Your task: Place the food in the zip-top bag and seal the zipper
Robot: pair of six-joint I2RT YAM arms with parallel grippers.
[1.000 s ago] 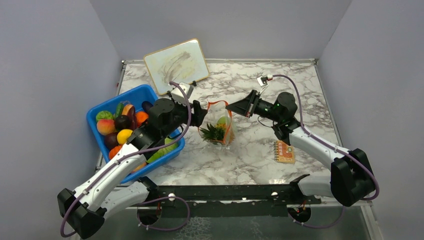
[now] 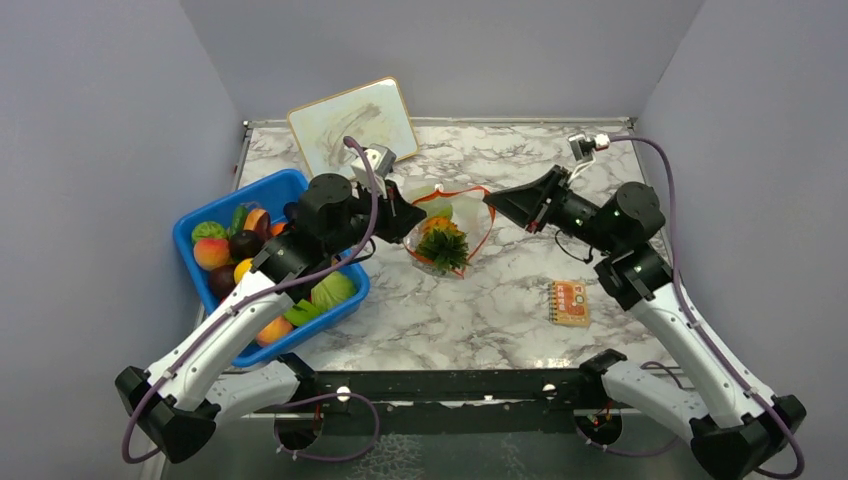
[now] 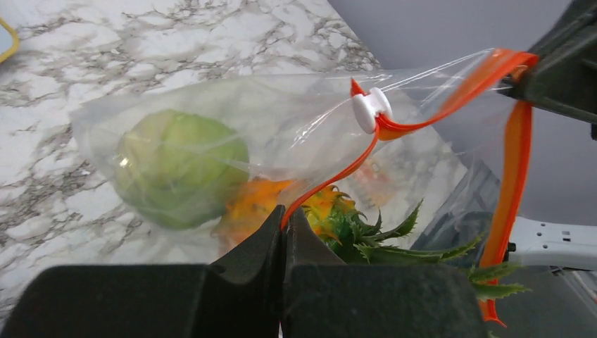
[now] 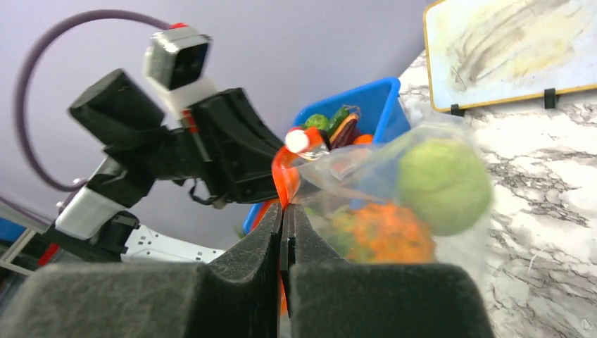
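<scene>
The clear bag (image 2: 420,265) has an orange zipper edge (image 3: 508,190), and its mouth is spread between my two grippers. Inside lie a round green vegetable (image 3: 179,165) and an orange pineapple (image 3: 260,204) whose leaves reach toward the mouth. A white slider sits on the orange strip, near the left gripper in the right wrist view. My left gripper is shut with the orange strip running between its fingertips. Across the mouth, my right gripper is also shut, pinching the opposite part of the orange edge.
At the left, a blue bin (image 2: 345,318) full of fruit and vegetables stands partly under my left arm. A whiteboard (image 2: 345,118) is at the back, and a small orange notebook (image 2: 570,302) lies at the right. Bare marble (image 2: 450,335) shows in front of the bag.
My right gripper has moved to the right and slightly back, pulling the bag's edge with it. The left gripper holds the opposite edge, the mouth is wider, and the pineapple has turned.
</scene>
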